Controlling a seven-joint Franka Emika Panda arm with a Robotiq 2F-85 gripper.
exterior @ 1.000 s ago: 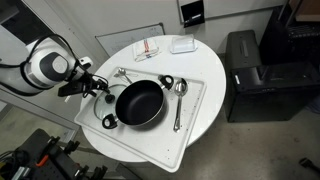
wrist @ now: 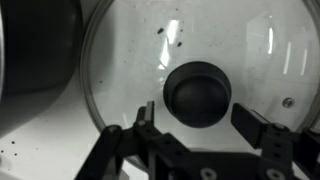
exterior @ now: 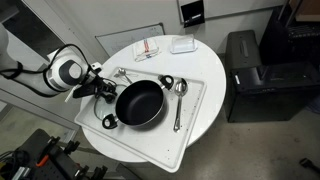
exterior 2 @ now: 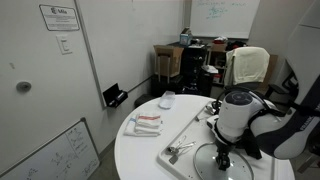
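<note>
Beneath my gripper lies a clear glass lid (wrist: 130, 62) with a round black knob (wrist: 197, 94). In the wrist view the fingers stand apart, one toward each side of the knob, so the gripper is open; whether they are low enough to touch it, I cannot tell. Right beside the lid is a black pot (exterior: 140, 103) with two handles, empty inside. The arm reaches in from the left in exterior view 1 and hides part of the lid there.
Pot and lid are on a white tray (exterior: 166, 155) on a round white table (exterior: 207, 65). A large spoon (exterior: 179, 105) lies right of the pot, with smaller utensils (exterior: 123, 75) behind it. Farther back are a folded cloth (exterior: 145, 48) and a clear container (exterior: 183, 44).
My gripper has come down and slightly right, toward the lid's knob, which the arm now mostly covers in exterior view 1. The pot, spoon and tray have stayed put.
</note>
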